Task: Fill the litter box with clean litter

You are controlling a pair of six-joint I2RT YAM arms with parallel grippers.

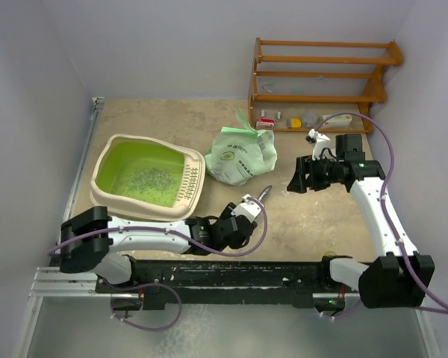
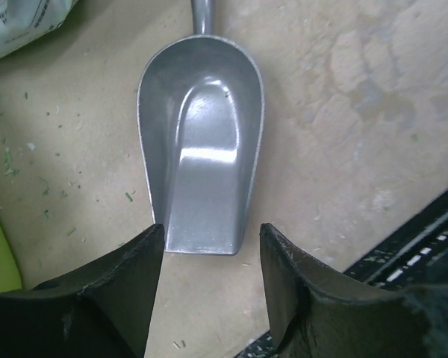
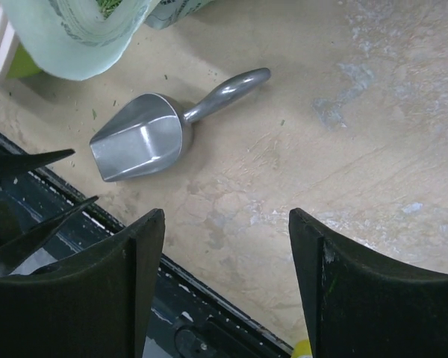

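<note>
A grey metal scoop [image 2: 200, 179] lies on the floor between the litter bag and the front edge, its handle toward the back right in the top view. My left gripper is open above it, fingers either side of the blade's front end. My right gripper is open over bare floor, right of the scoop. The green and cream litter box [image 1: 142, 175] sits at left with some green bits inside. The green litter bag [image 1: 239, 156] stands beside it, its top folded open, green granules showing in the right wrist view.
A wooden rack [image 1: 321, 60] with small items below stands at the back right. Walls close in on both sides and behind. A black bar [image 1: 209, 276] runs along the front edge. The floor right of the bag is mostly clear.
</note>
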